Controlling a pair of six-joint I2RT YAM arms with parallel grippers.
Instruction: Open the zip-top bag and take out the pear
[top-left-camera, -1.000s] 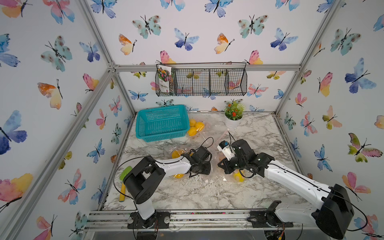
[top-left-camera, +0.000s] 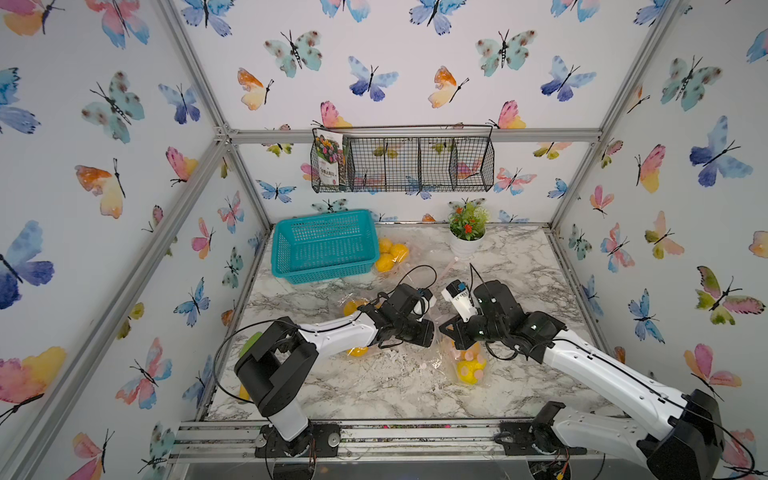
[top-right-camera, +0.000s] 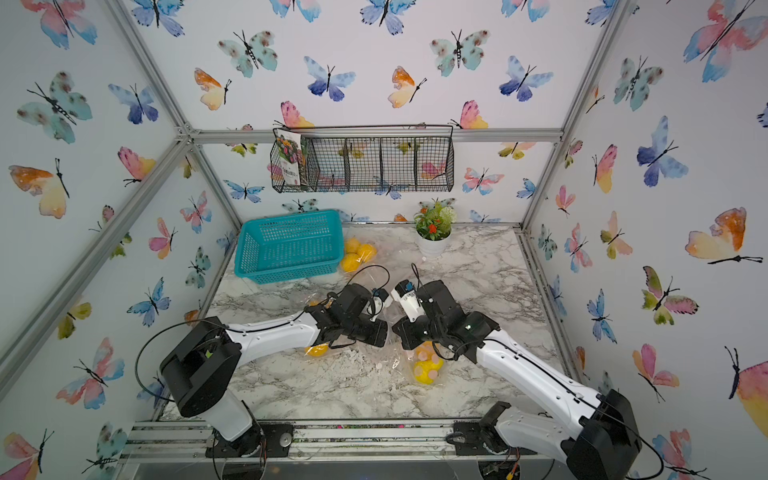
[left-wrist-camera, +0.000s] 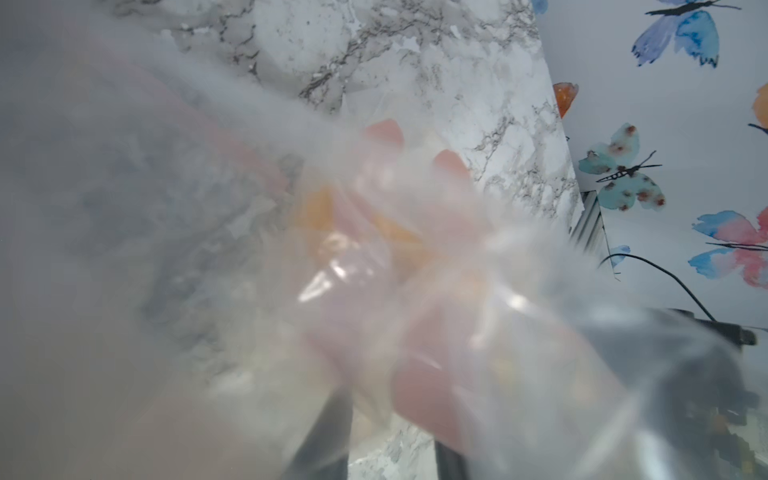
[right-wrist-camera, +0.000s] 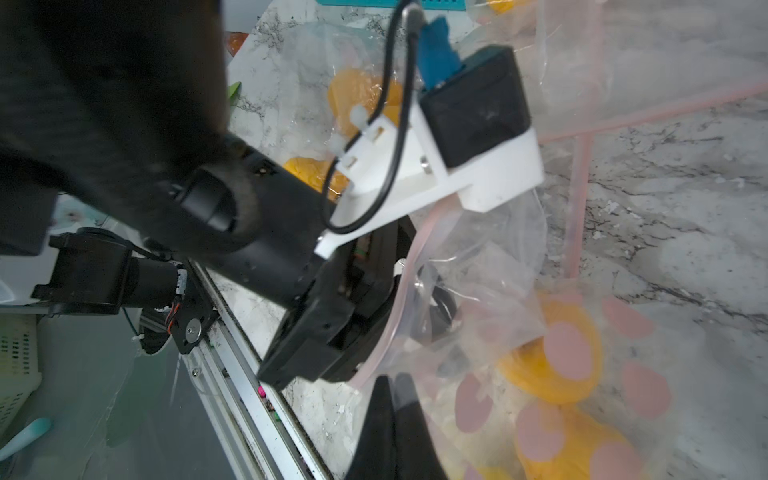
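Note:
A clear zip top bag (right-wrist-camera: 646, 388) with pink dots and a pink zip edge hangs slanted between my grippers, its lower end over the marble table. Yellow fruit (right-wrist-camera: 524, 368) shows through its film; I cannot tell which piece is the pear. My right gripper is shut, the bag's thin film at its fingertips. Facing it from the left, my left gripper has its fingers (left-wrist-camera: 324, 440) apart amid blurred plastic. Through the film in the right wrist view these fingers show past the zip edge; how deep they reach is unclear.
Another bag of yellow fruit (right-wrist-camera: 352, 96) lies under the left arm, and yellow fruit (top-left-camera: 392, 254) sits beside the teal basket (top-left-camera: 324, 272). A potted plant (top-left-camera: 467, 232) stands at the back. The table's right side is clear.
My left gripper has moved right, close to the right one. The right gripper has shifted slightly, and more of the bag's fruit shows beneath it.

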